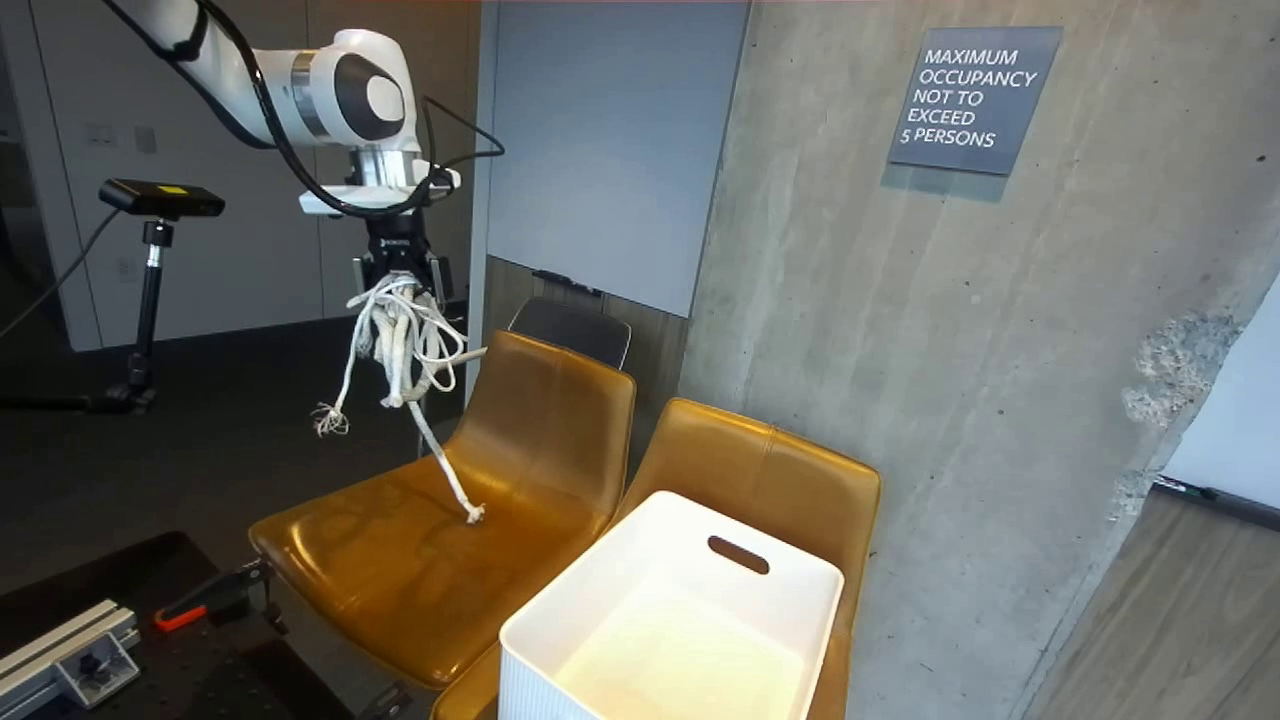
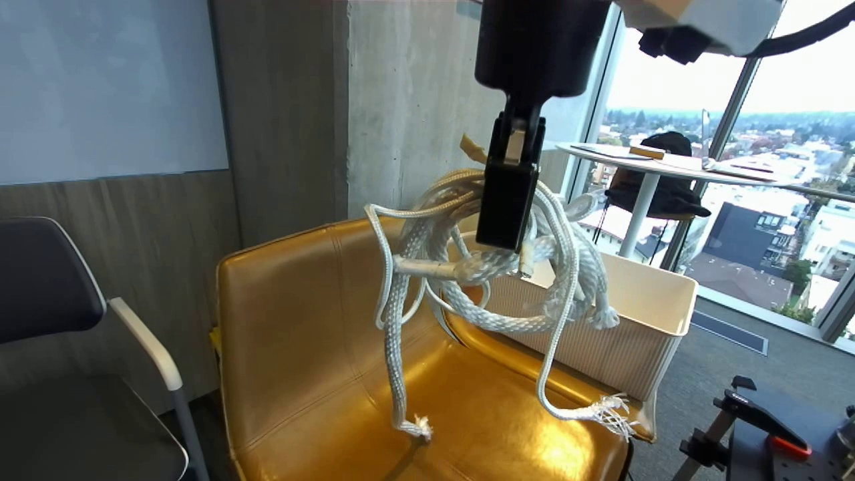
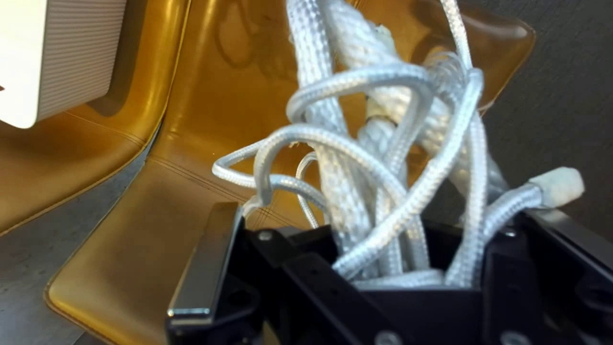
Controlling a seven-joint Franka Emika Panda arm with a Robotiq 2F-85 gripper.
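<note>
A bundle of white rope dangles from my gripper above the seat of the left tan chair. In exterior view 2 the rope loops around the black fingers, its frayed ends hanging low over that seat. From the wrist, rope coils spread out ahead of the gripper and cover most of the space between its fingers. The fingers are shut, with rope gathered at them. A white bin, empty inside, rests on the right tan chair.
At the lower left of exterior view 1, a dark table carries a metal rail and a clamp. A camera on a stand is to the left. Behind the chairs rises a concrete wall.
</note>
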